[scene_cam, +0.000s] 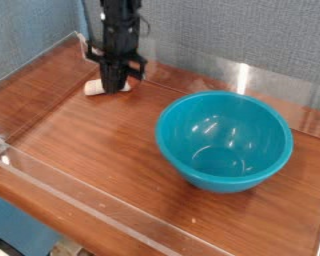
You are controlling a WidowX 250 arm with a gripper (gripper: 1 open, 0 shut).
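Observation:
My black gripper (115,76) is low at the back left of the wooden table, shut, its tips at a small white object (97,86) lying on the wood. I cannot make out anything held between the fingers. A large teal bowl (224,141) stands empty on the right half of the table, apart from the gripper.
Grey walls (247,36) close off the back and left. The wooden table (123,170) is clear at the front and middle left. Clear strips run along the table's front.

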